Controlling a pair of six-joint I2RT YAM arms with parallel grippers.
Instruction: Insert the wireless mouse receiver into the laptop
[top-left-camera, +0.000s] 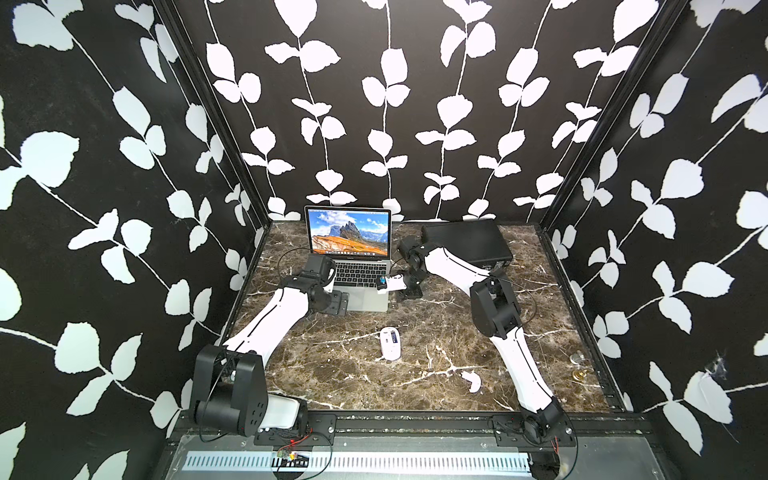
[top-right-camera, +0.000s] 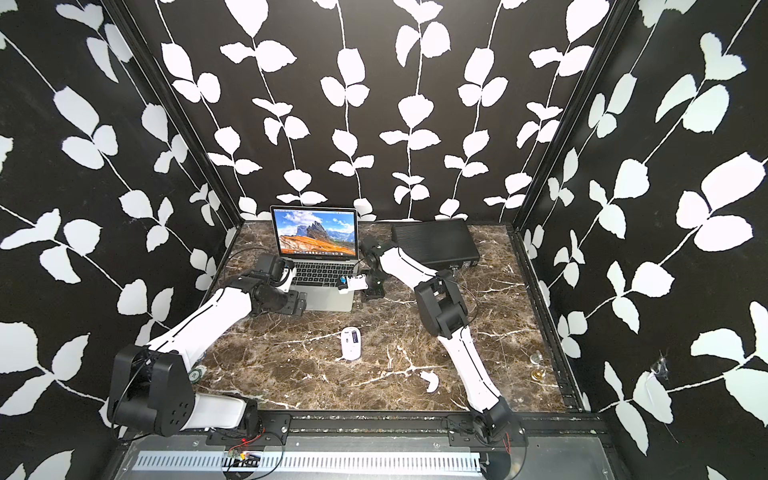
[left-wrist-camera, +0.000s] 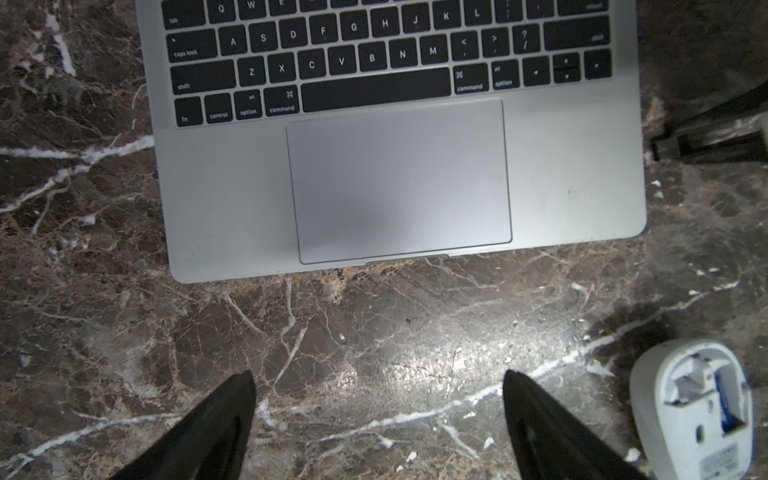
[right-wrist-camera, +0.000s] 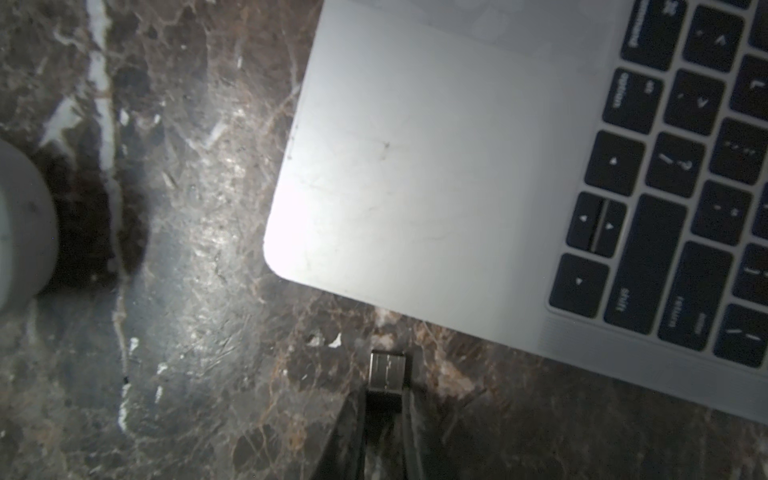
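The silver laptop (top-left-camera: 368, 300) stands open at the back left, screen lit. In the right wrist view, the small receiver (right-wrist-camera: 387, 372) shows its metal plug pointing towards the laptop's right side edge, with bare table between them. My right gripper has its fingertips against both sides of the receiver's dark base, so it looks shut on it. Low over the table, this gripper sits just right of the laptop. My left gripper is open and empty, its fingers in front of the laptop's front edge. The laptop's side ports are hidden.
A white mouse (top-left-camera: 390, 343) lies underside up in front of the laptop, its compartment exposed. Its loose white cover (top-left-camera: 473, 381) lies nearer the front. A black box (top-left-camera: 468, 242) fills the back right. Open marble surface surrounds the mouse.
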